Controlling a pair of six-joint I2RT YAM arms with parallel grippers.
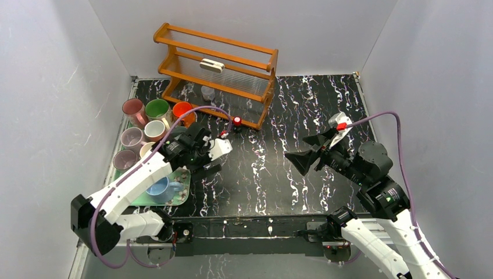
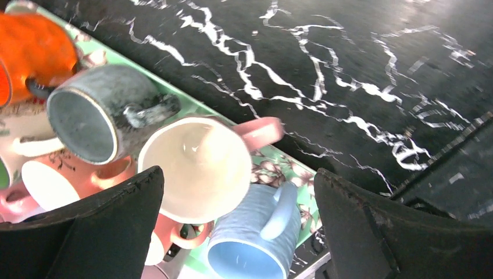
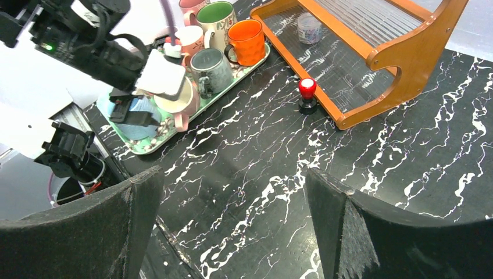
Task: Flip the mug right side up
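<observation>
Several mugs crowd a green floral tray on the left, their openings showing upward in the top view. A cream mug with a pink handle (image 2: 197,163) shows its open mouth between the spread fingers of my left gripper, which is open and holds nothing. Beside that mug stand a blue mug (image 2: 256,229) and a grey mug (image 2: 107,113). An orange mug (image 3: 247,43) is at the tray's far corner. My right gripper (image 1: 293,152) hangs open and empty over bare table on the right.
A wooden rack (image 1: 218,64) stands at the back, with a small clear cup (image 1: 208,92) in it. A red-topped object (image 3: 307,93) is by its front rail. The dark marbled table (image 1: 261,174) is clear in the middle.
</observation>
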